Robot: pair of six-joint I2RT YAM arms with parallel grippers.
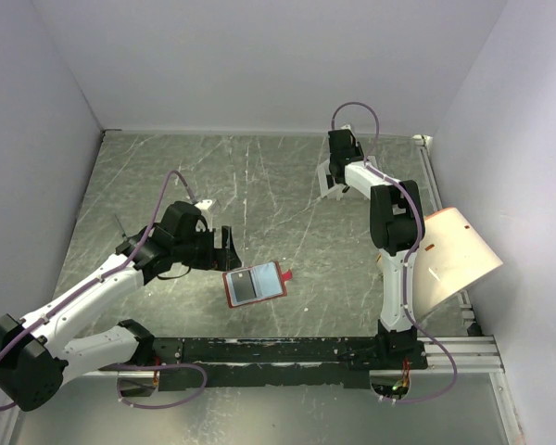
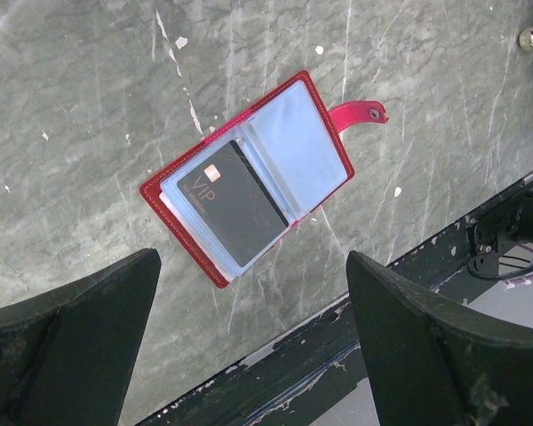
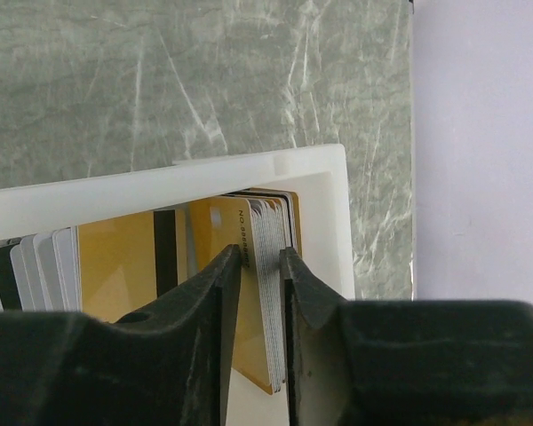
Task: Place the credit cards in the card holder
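The open red card holder [image 1: 257, 283] lies at the front centre, a black VIP card [image 2: 235, 204] in its left sleeve. My left gripper [image 1: 224, 246] hangs open beside it, nothing between its fingers. At the back right, a white box [image 3: 107, 186] holds rows of cards; a gold stack [image 3: 249, 337] stands at its right end. My right gripper has its fingertips close together at that stack's top edge; whether they grip a card is unclear.
A tilted cream board [image 1: 449, 255] stands at the front right. The middle and back left of the marble table [image 1: 204, 158] are clear. Walls bound the sides and back.
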